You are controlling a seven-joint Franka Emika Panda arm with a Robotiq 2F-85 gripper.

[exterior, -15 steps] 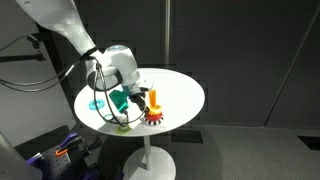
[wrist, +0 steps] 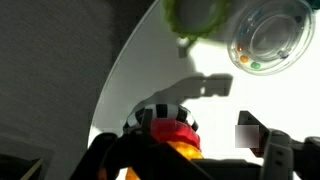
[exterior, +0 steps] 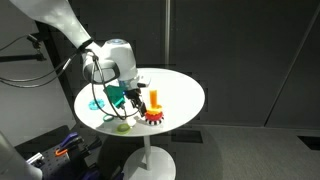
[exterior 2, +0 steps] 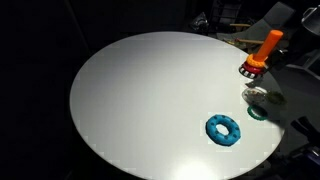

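Observation:
The stacking toy stands on the white table: an orange post (exterior 2: 268, 43) rises from stacked yellow and red rings over a black-and-white base (wrist: 163, 110). Just above and beside it is my gripper, its fingers apart and no ring visibly clasped between them. Dark gripper parts cover much of the toy's upper section in the wrist view. A green ring (wrist: 197, 15) and a clear ring with coloured beads (wrist: 270, 38) lie loose near the table's edge. Farther along lies a blue ring (exterior 2: 222, 130).
The round table (exterior: 185, 85) has a wide clear area behind the toy. Its edge runs close to the toy and the green ring, with dark floor (wrist: 50, 60) beyond.
The arm has risen slightly over the last second. The toy and the loose rings appear to stay where they were.

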